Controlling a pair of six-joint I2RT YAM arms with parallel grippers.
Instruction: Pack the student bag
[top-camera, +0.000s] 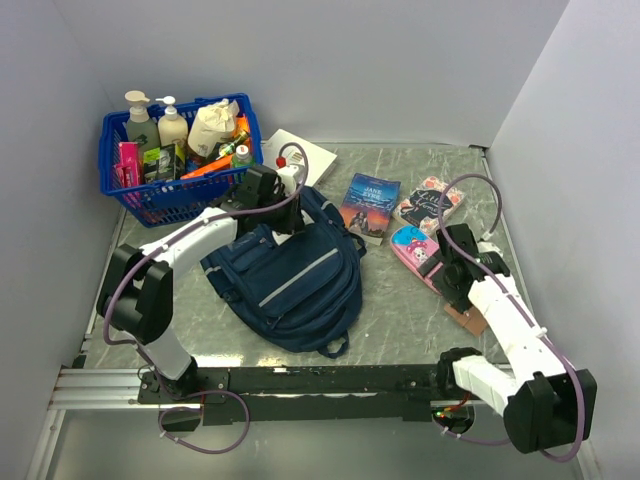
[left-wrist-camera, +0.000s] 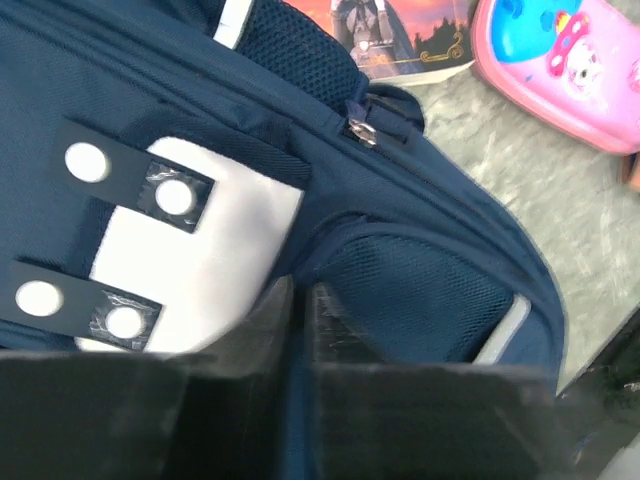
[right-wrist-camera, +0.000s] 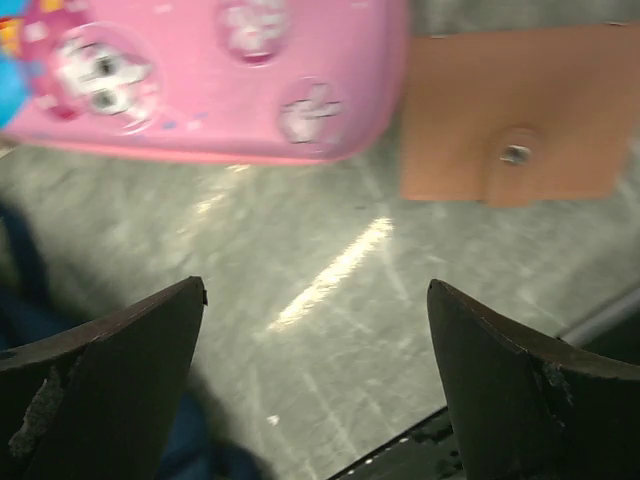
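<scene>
The navy backpack (top-camera: 292, 290) lies on the table's left-middle, with white patches and a zipper in the left wrist view. My left gripper (top-camera: 287, 210) is over its upper part; its blurred fingers are close together, their state unclear. My right gripper stands open at the right, above bare table beside the pink pencil case (right-wrist-camera: 240, 70) and a brown leather item (right-wrist-camera: 460, 110). Books lie behind: the Jane Eyre book (top-camera: 370, 200) and a floral-covered book (top-camera: 428, 200).
A blue basket (top-camera: 175, 205) full of bottles and packets stands at back left. A white book or paper (top-camera: 305, 145) lies beside it. Free table shows between backpack and right arm, and at front left.
</scene>
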